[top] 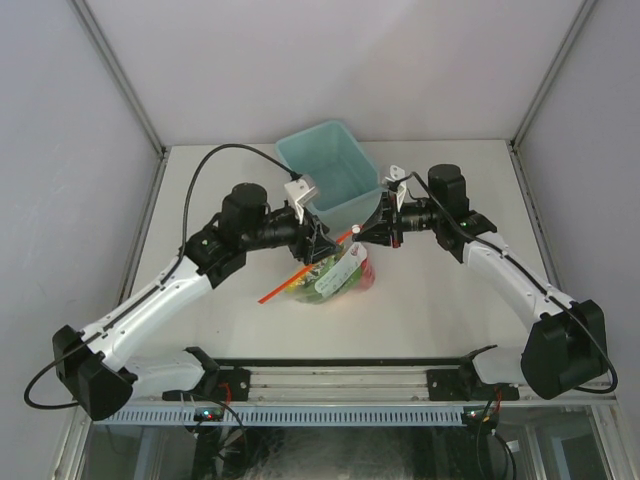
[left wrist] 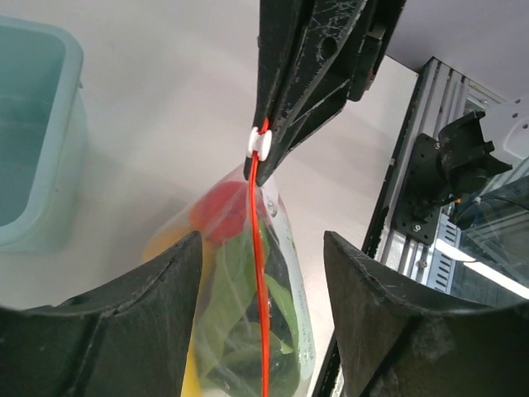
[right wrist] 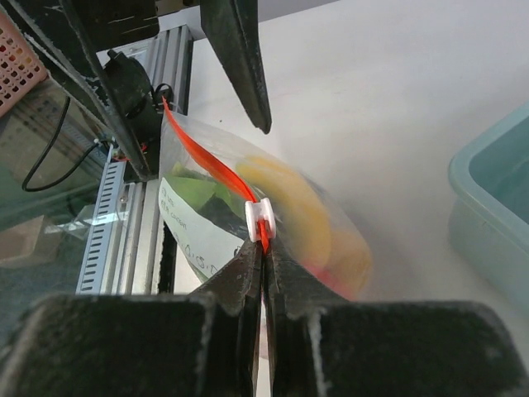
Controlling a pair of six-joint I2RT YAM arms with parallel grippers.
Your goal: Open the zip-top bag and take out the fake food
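Note:
A clear zip bag (top: 325, 278) with an orange-red zip strip (left wrist: 258, 273) and a white slider (right wrist: 260, 217) holds fake food: yellow, green and red pieces (left wrist: 219, 207) show through its plastic. My right gripper is shut on the strip's end beside the slider; the bag hangs from it toward the table's front. Above the strip, my left gripper stands open, its fingers (left wrist: 186, 273) on either side of the strip and apart from it. From the right wrist view, the left gripper's fingertip (right wrist: 258, 116) shows beyond the bag. A white label (right wrist: 194, 227) covers part of the contents.
Behind the bag stands an empty teal bin (top: 330, 165), close to both grippers. White table (top: 430, 310) lies clear on both sides. A metal rail (top: 340, 395) runs along the front edge.

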